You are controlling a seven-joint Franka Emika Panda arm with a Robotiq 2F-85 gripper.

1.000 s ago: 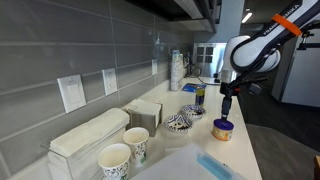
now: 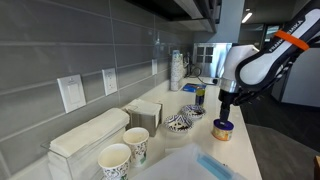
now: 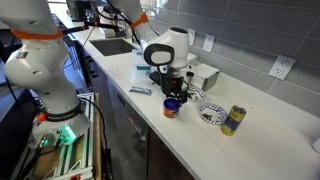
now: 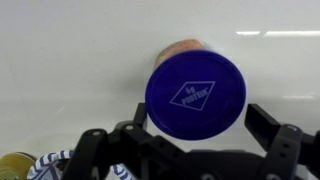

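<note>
A jar [image 3: 171, 113] with an orange-brown body and a dark blue lid [image 4: 195, 95] stands upright on the white counter. From the wrist view the lid nearly fills the gap between my gripper's [image 4: 197, 112] two dark fingers, which stand wide apart on its left and right. My gripper [image 2: 222, 116] points down close over the lid in the first exterior view. Whether the fingers touch the lid's sides is hard to tell.
Patterned bowls [image 2: 180, 122] sit close to the jar on its wall side. A tall yellow can [image 3: 233, 121] and a patterned plate [image 3: 212, 114] are nearby. Two paper cups [image 2: 114, 160] stand by the wall. The counter's front edge is close to the jar.
The arm has shifted a little and my gripper has come slightly lower over the jar. The jar stays in about the same place.
</note>
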